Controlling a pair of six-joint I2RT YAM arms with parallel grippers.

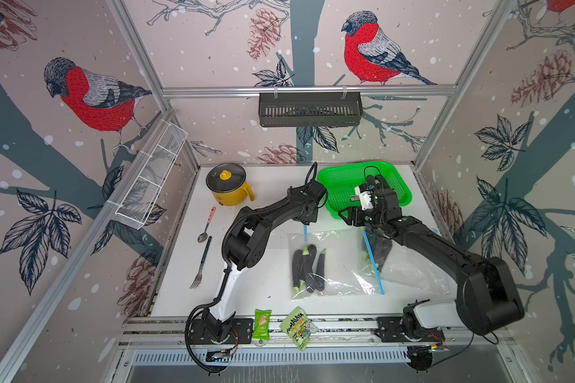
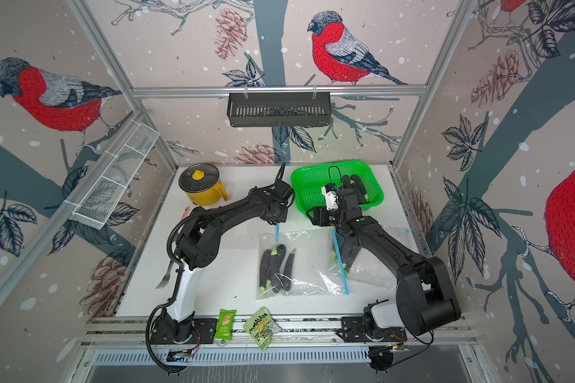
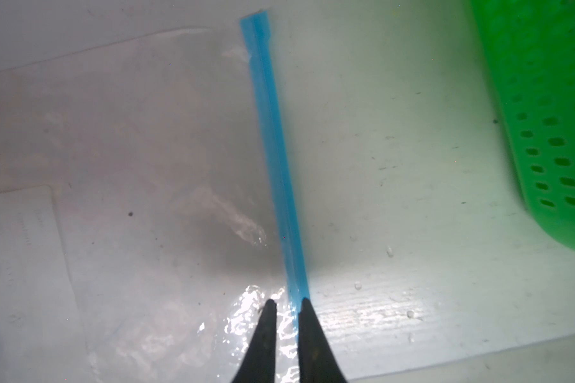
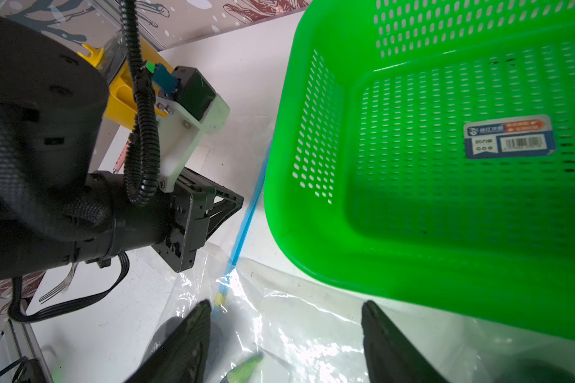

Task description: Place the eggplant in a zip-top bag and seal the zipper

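A flat clear bag point(image 3: 153, 159) with a blue zipper strip point(image 3: 276, 153) lies on the white table, no eggplant visible in the part seen. Over that strip is my left gripper, its fingers a narrow gap apart with the blue strip showing between them; I cannot tell whether they touch it. Nearer the front, another clear bag point(image 1: 345, 271) with dark eggplants point(image 1: 308, 268) in it has its blue zipper point(image 1: 373, 261) at the right. My right gripper is open and empty, above the bags by the green basket's near edge.
The green basket point(image 4: 472, 185) stands at the back right with dark eggplants point(image 2: 354, 185) in its right part. A third clear bag point(image 1: 421, 271) lies to the right. A yellow pot point(image 1: 226, 191), spoon point(image 1: 204, 233) and fork point(image 1: 201, 268) are at the left.
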